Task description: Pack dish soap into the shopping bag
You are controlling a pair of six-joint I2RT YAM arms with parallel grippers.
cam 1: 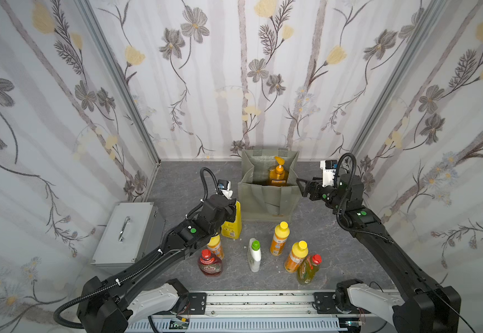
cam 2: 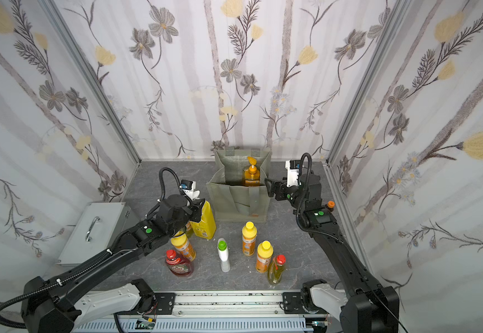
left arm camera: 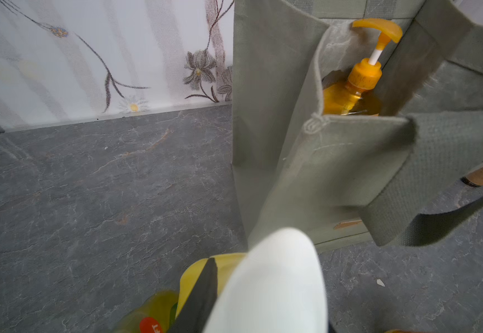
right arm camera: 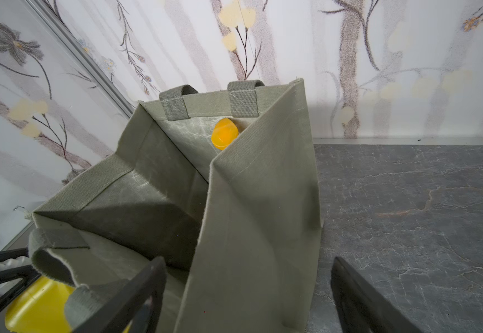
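A yellow bottle of dish soap with a white pump head stands just left of the bag's front. My left gripper is shut on it at the white pump; in the left wrist view the pump hides most of the bottle. The grey-green shopping bag stands with its mouth wide. Inside it is an orange pump bottle. My right gripper is open at the bag's right side, its fingers to either side of the side panel in the right wrist view; contact cannot be told.
In front stand a white bottle with a green cap, a dark red bottle, yellow-orange bottles and a green bottle with a red cap. A grey box is at left. Table behind my left gripper is clear.
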